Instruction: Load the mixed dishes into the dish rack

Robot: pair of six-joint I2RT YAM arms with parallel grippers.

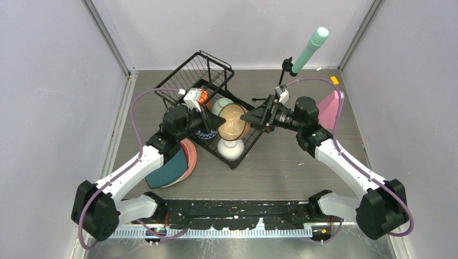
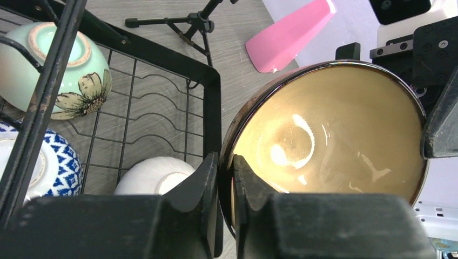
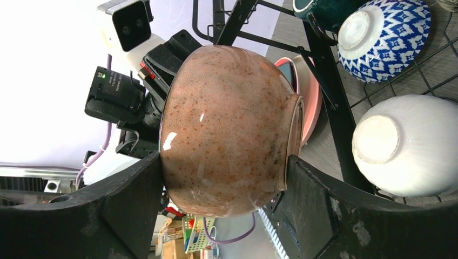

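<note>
A tan bowl (image 1: 232, 122) with speckled outside (image 3: 227, 129) hangs on its side over the dish rack (image 1: 246, 154), between both grippers. In the left wrist view my left gripper has its fingers on either side of the rim. In the right wrist view my right gripper holds the bowl between its spread fingers. In the rack sit a mint bowl (image 2: 59, 81), a blue-patterned bowl (image 3: 383, 38), a white bowl (image 3: 410, 145) and an orange item (image 1: 203, 95).
Stacked plates (image 1: 167, 167) lie left of the rack. A pink block (image 2: 286, 38) and a stand with a mint cylinder (image 1: 309, 51) stand at the right. The table is clear in the front right.
</note>
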